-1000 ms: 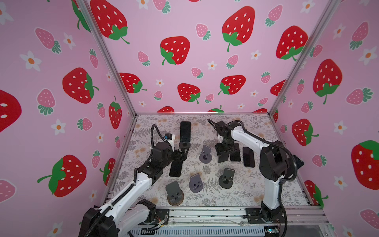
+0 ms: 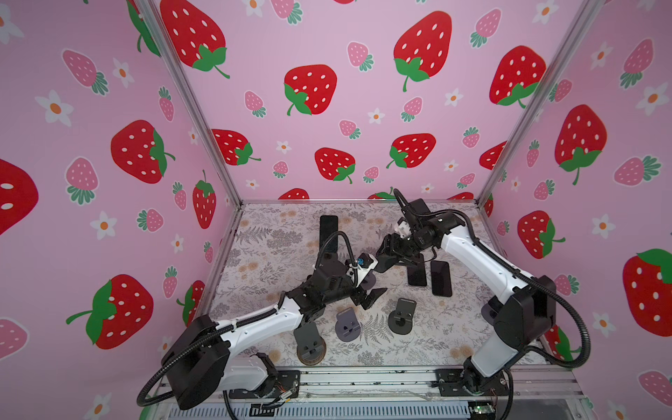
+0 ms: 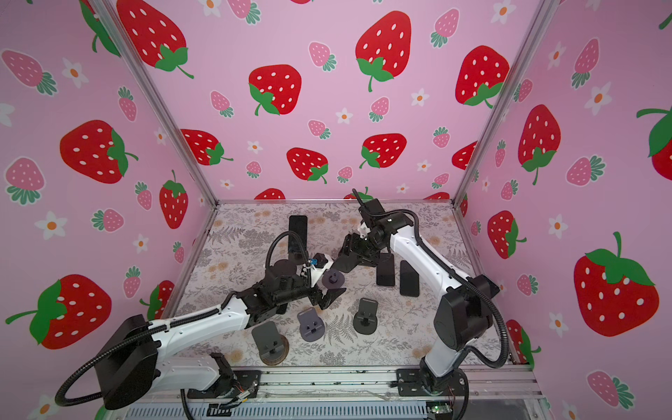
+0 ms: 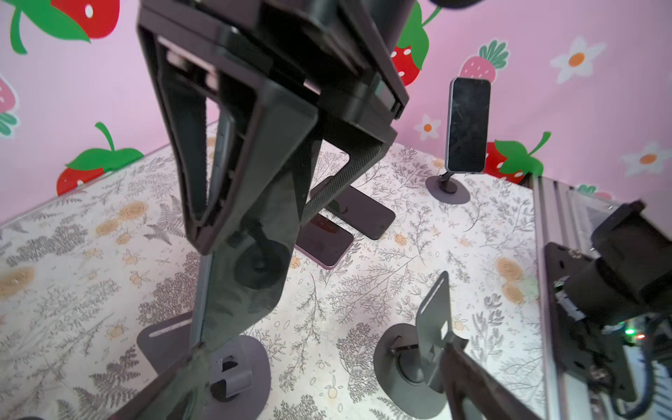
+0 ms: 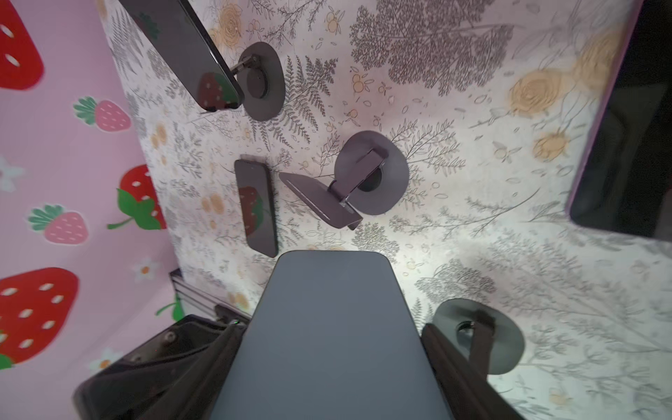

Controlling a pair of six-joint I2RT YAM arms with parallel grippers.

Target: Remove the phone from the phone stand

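Note:
A grey-backed phone is clamped between the fingers of my right gripper, off the table. The left wrist view shows the same phone hanging tilted below the right gripper. Close by on the left, my left gripper is open, its blurred fingers wide apart with the phone's lower end above the gap. Below them is an empty phone stand; in the top right view this stand is partly behind the left gripper. At the back left, another phone stands upright on its stand.
Two dark phones lie flat at the right of centre. Empty stands, one grey, one purplish and one with a brown base, occupy the front. A phone on a stand is at the far right. Both arms are close together mid-table.
My left gripper has swung right from beside the back-left stand to near the held phone. The right gripper has moved up and slightly left with the phone, now tilted toward the left gripper.

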